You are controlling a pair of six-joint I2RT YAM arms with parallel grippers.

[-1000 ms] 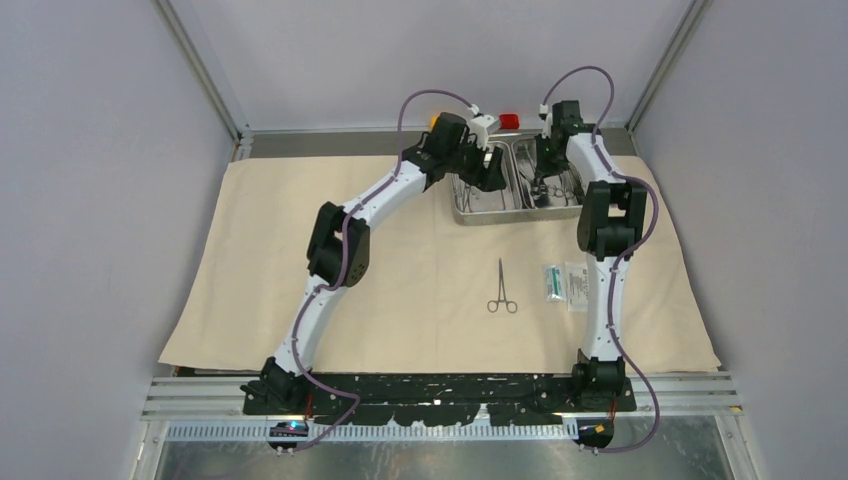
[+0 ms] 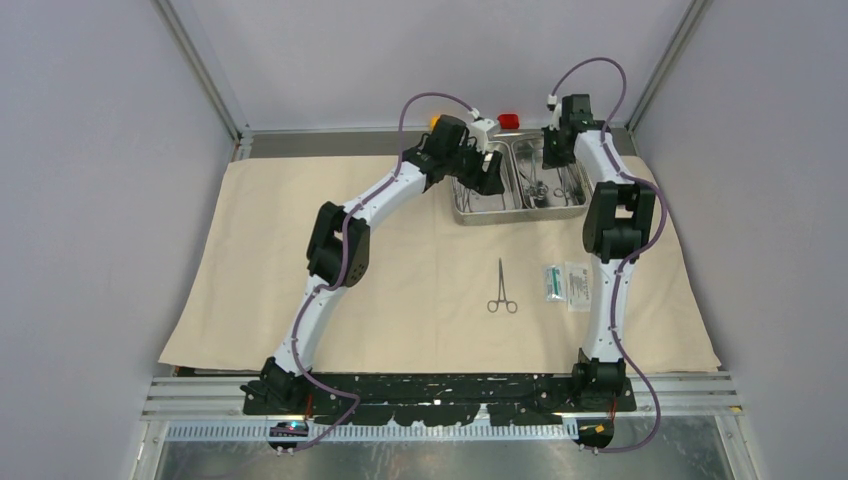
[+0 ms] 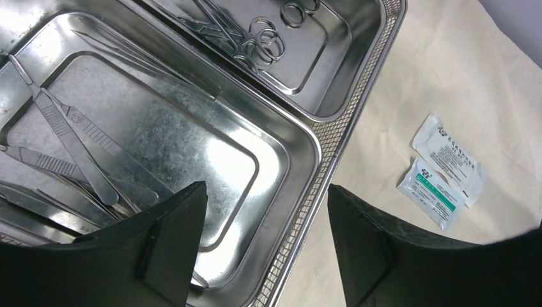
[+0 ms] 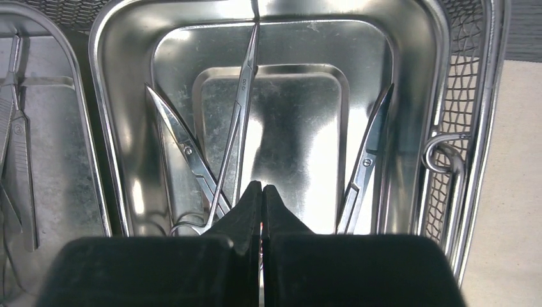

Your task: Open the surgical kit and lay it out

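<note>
The needle holder point(image 4: 243, 102), a long scissor-like instrument, lies in the right tray compartment point(image 4: 294, 128), slanting across one pair of scissors point(image 4: 187, 151). My right gripper is shut over that compartment, nothing between its fingers. The needle holder is outside them, just to their left in the right wrist view. Another pair of scissors point(image 4: 367, 163) rests along the right wall. In the left wrist view my left gripper stands open and empty, over the left compartment point(image 3: 172, 147) and the tray's edge. Another ring-handled instrument point(image 2: 502, 285) lies alone on the cloth.
Forceps point(image 3: 153, 67) and several scalpel handles point(image 3: 73, 144) lie in the left compartment. On the cloth in front of the tray are a green-striped packet point(image 3: 434, 192) and a white packet point(image 3: 450, 157). The cloth's left half point(image 2: 270, 250) is clear.
The right gripper has shifted away. Its fingers have just closed beside the needle holder in the right tray compartment and missed it. The left arm holds still.
</note>
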